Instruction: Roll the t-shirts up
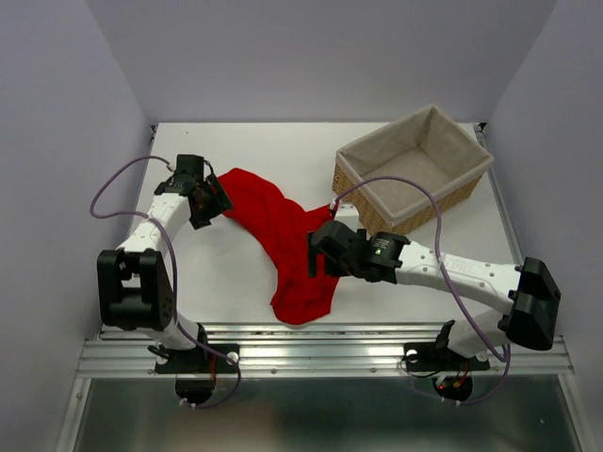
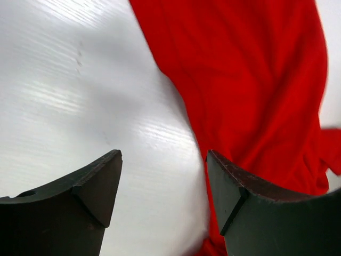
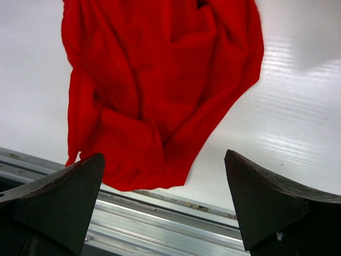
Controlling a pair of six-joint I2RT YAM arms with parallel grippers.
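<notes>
A red T-shirt lies crumpled and elongated on the white table, running from back left down toward the front edge; its folds also fill much of the right wrist view. My left gripper hangs open at the shirt's back-left part, with white table and red cloth beyond its empty fingers. My right gripper is open over the shirt's right side, nothing between its fingers, with the lower folds and hem beneath it.
A wicker basket with a grey lining stands empty at the back right. The table is otherwise bare at the back and left. A metal rail runs along the front edge.
</notes>
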